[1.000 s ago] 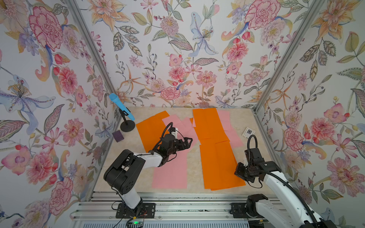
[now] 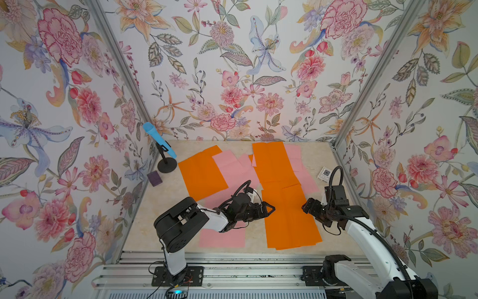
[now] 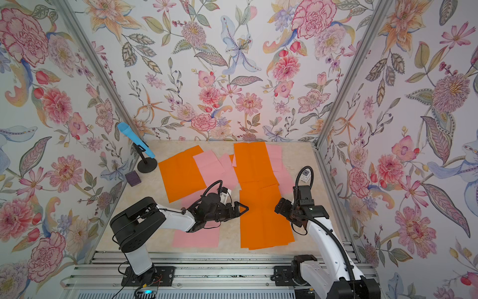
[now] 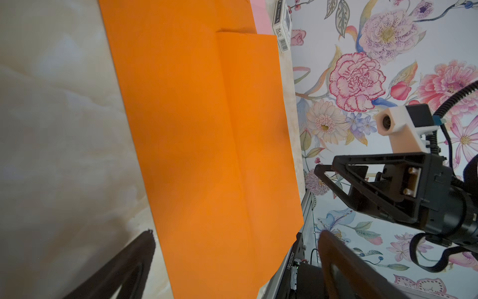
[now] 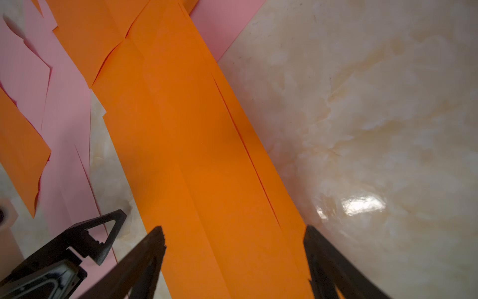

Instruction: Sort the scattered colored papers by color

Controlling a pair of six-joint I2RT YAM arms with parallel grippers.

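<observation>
Orange sheets lie overlapped at the front right point(image 2: 286, 224), at the back right point(image 2: 271, 159) and at the left point(image 2: 199, 174). Pink sheets lie between and beneath them, at back centre point(image 2: 229, 162), back right point(image 2: 303, 174) and front left point(image 2: 221, 239). My left gripper point(image 2: 266, 209) hangs open over the left part of the front orange pile, nothing between its fingers. My right gripper point(image 2: 311, 206) is over that pile's right edge, its fingers apart with orange paper below them in the right wrist view.
A blue microphone-like object on a black stand point(image 2: 167, 164) and a dark block point(image 2: 154, 178) stand at the left. A small white box point(image 2: 324, 174) lies at the right edge. Bare table shows at both sides.
My left gripper has moved right and toward the front, onto the orange pile. The right gripper has moved toward the back and slightly left. The papers look unchanged.
</observation>
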